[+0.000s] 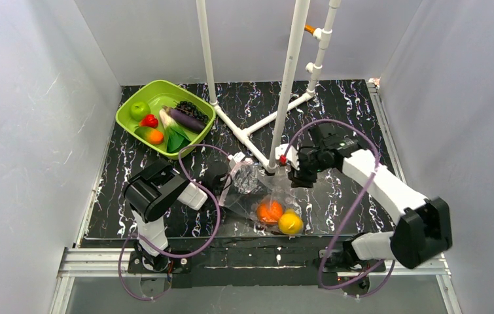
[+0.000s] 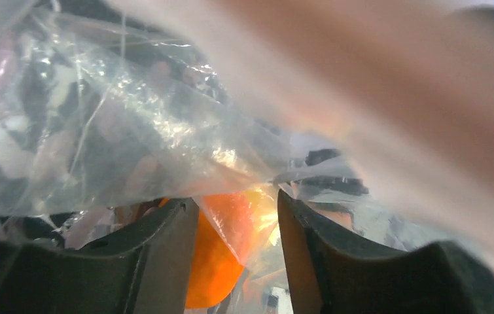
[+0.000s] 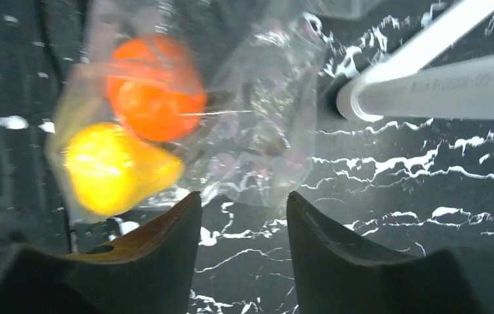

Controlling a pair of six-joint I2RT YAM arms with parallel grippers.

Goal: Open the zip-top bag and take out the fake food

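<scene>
A clear plastic zip bag [image 1: 248,180] lies at the front middle of the table. Inside it at the right end rest an orange fruit [image 1: 269,212] and a yellow one [image 1: 290,223]. My left gripper is at the bag's left, open end; its fingers stand part open, with film and the orange fruit visible between and beyond them. A pale blurred strip [image 2: 335,98] of the bag crosses close to that camera. Over the table beside the bag, my right gripper stands open, the bag's edge just beyond its fingertips and nothing clasped.
A green bin [image 1: 210,123] with several toy fruits and vegetables stands at the back left. White pipes [image 1: 288,85] rise right behind the bag, with the pipe base [image 3: 362,101] close to it. Bare table lies to the right.
</scene>
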